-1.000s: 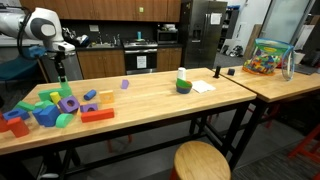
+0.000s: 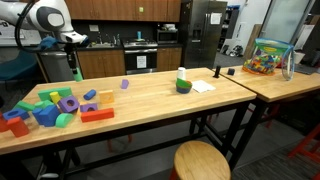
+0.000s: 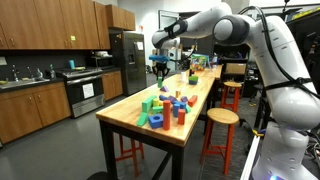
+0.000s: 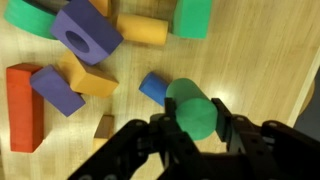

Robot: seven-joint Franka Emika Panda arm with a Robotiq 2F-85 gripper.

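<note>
A green cylinder [image 4: 195, 118] is clasped by my gripper, seen end-on between the two dark fingers in the wrist view. In exterior view 1 the gripper [image 2: 77, 70] hangs above the back of the block group at the table's left end, holding the green piece upright and clear of the blocks. Under it in the wrist view lie a small blue cylinder [image 4: 154, 88], an orange cylinder [image 4: 142, 29], a green block [image 4: 192, 17] and a purple block with a hole [image 4: 87, 31].
More blocks crowd the left end of the table, among them a red bar [image 2: 97, 115] and a large blue block [image 2: 46, 116]. A green bowl [image 2: 183, 86] and white paper [image 2: 203, 86] lie farther right. Bare wood lies between, except for a small purple block.
My gripper has moved up and to the right, and the green cylinder, low among the blocks before, has risen with it. The other blocks look unmoved.
</note>
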